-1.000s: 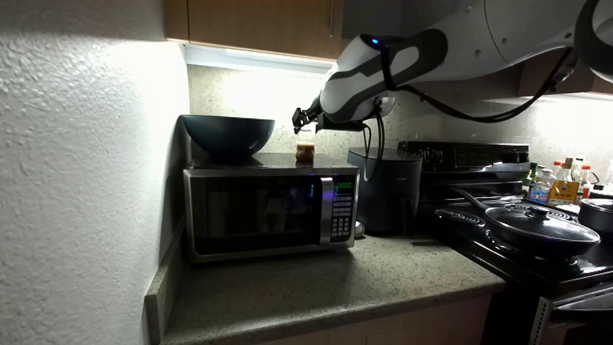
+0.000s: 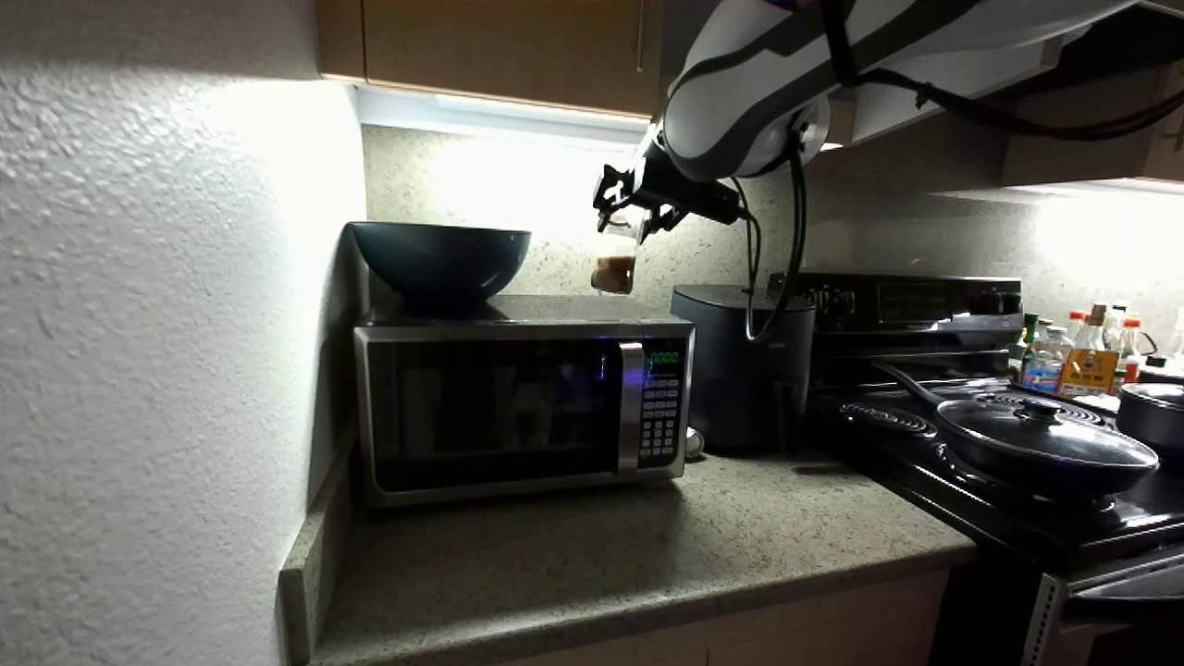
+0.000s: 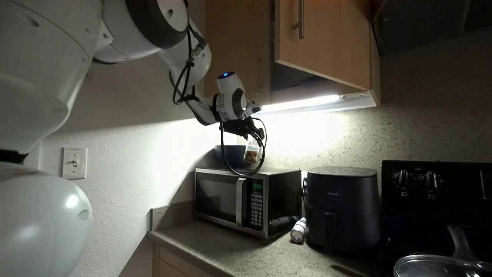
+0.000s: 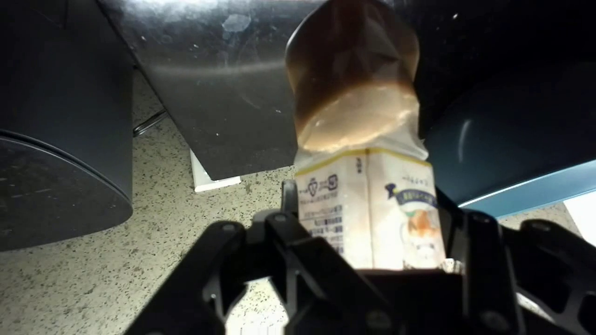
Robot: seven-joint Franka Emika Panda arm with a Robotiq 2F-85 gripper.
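Observation:
A clear bottle with a white-and-yellow label and brown contents is clasped between the black fingers of my gripper. In exterior view 1 the bottle hangs slightly tilted above the right part of the microwave's top, clear of it. The wrist view shows its brown end pointing away from the gripper, while the end near the palm is hidden by the fingers. From exterior view 2 the bottle appears partly behind a looped cable, beside the bowl.
A dark blue bowl sits on the left of the microwave. To the right stands a black air fryer; a flashlight lies between them. Overhead, a cabinet door hangs open. The front counter is bare.
The bottle has risen off the microwave's top and shifted a little right, now tilted. My gripper and arm have moved up and right with it.

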